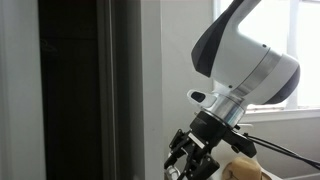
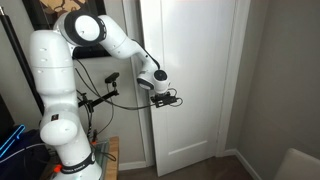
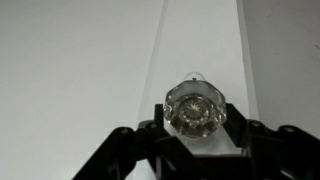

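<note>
A faceted clear glass doorknob (image 3: pixel 195 108) is in the middle of the wrist view, mounted on a white door (image 3: pixel 197 45). On either side of it are the dark fingers (image 3: pixel 157 112) of my gripper, which is shut on the knob. In the second exterior view, the arm reaches to the left part of the tall white door (image 2: pixel 190 80), and the gripper (image 2: pixel 165 99) is against it. In the first exterior view, the gripper (image 1: pixel 177 168) is by the door's edge, with the knob mostly hidden at the bottom.
A dark opening (image 1: pixel 75 90) lies to the left of the pale door edge. A round tan object (image 1: pixel 241 170) sits below the arm. Cables (image 1: pixel 285 152) trail from the wrist. Bare floor (image 2: pixel 205 169) lies before the door.
</note>
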